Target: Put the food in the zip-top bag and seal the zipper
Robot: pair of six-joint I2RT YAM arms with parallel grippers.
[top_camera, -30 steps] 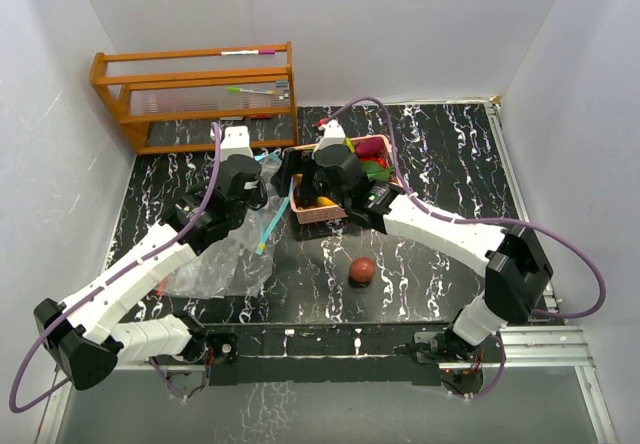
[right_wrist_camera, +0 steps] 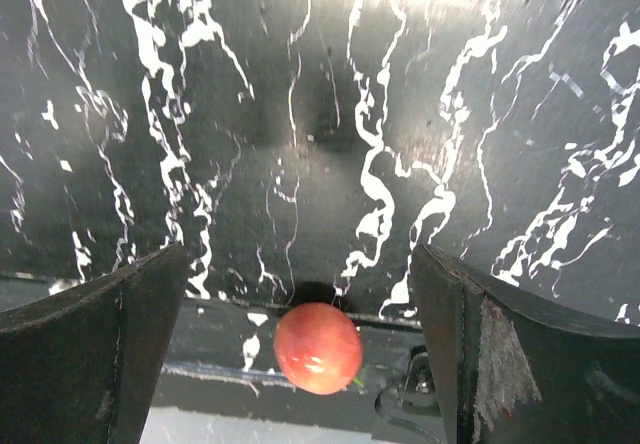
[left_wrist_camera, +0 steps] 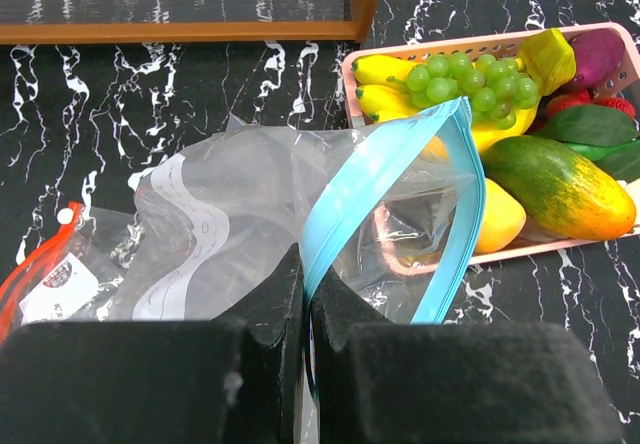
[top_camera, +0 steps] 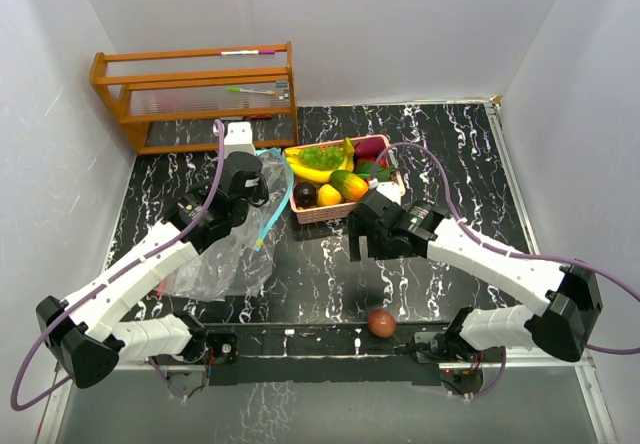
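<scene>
My left gripper is shut on the clear zip top bag (left_wrist_camera: 220,224), pinching it at its light blue zipper (left_wrist_camera: 350,204); the bag's top gapes beside the fruit basket. My right gripper hangs open over bare table, nothing between its fingers. A red round food (right_wrist_camera: 318,349) lies beyond it at the table's front edge, on the dark strip. The pink basket (top_camera: 325,214) holds bananas, green grapes (left_wrist_camera: 470,84), a mango (left_wrist_camera: 555,184) and other produce.
A wooden rack (top_camera: 200,76) with markers stands at the back left. An orange-zipped bag (left_wrist_camera: 70,284) lies at the left. The table's middle and right are clear; walls surround the table on the sides and back.
My right gripper has moved from over the basket toward the front right. The red food has rolled or shifted from mid-table to the front edge. The left arm holds still.
</scene>
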